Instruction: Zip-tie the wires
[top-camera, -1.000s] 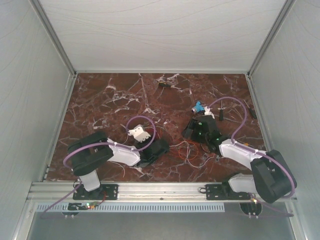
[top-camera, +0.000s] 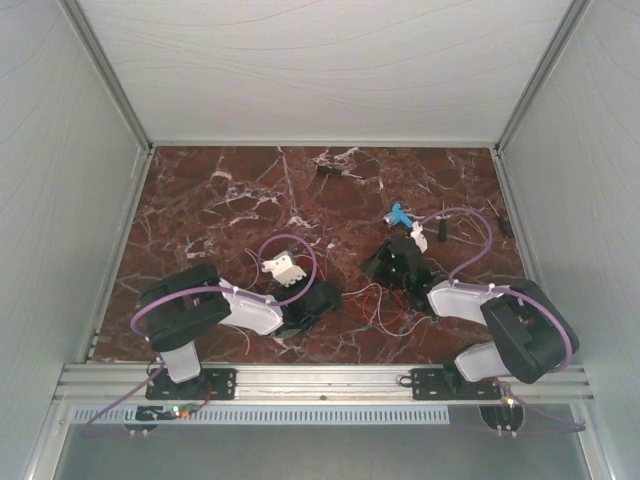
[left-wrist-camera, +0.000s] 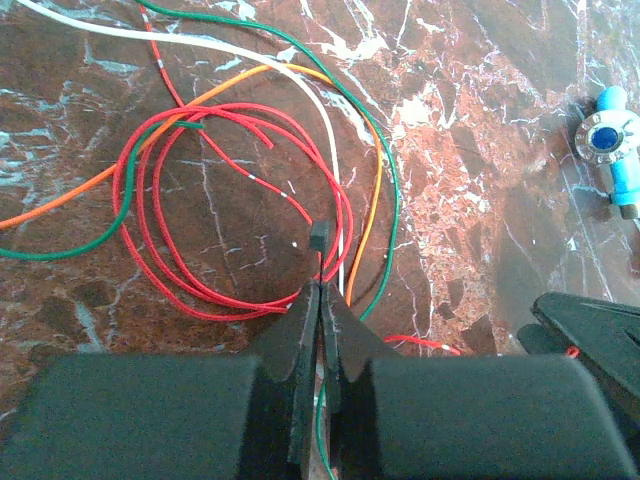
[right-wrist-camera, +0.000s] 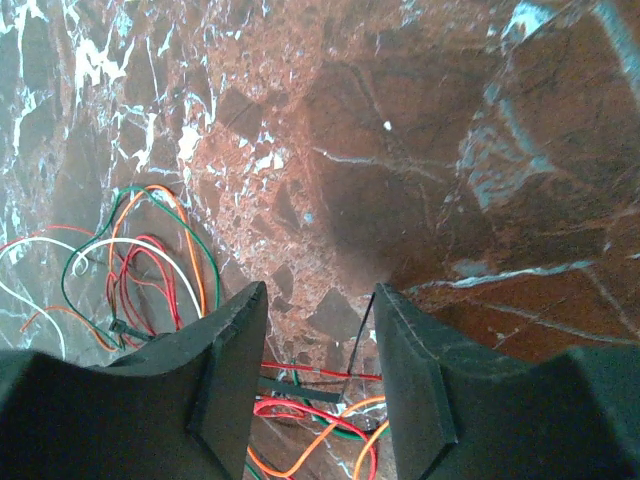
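Observation:
A bundle of red, green, white and orange wires (left-wrist-camera: 160, 200) lies on the marble table (left-wrist-camera: 470, 120). My left gripper is shut over the wires, its tips at a small black piece (left-wrist-camera: 319, 236); whether that piece is gripped is unclear. My right gripper stands part open above another stretch of wires (right-wrist-camera: 320, 440). A thin black strip (right-wrist-camera: 355, 345), resembling a zip tie, rises between its fingers, apparently not clamped. In the top view, both grippers are low over the wires at the front half of the table.
A blue tool (top-camera: 398, 215) lies behind my right gripper. Screwdrivers (top-camera: 330, 170) rest at the back and at the right (top-camera: 442, 229). The back left of the table is clear.
The right arm has shifted, its elbow moving toward the back and left and its gripper slightly with it. The left arm has barely moved.

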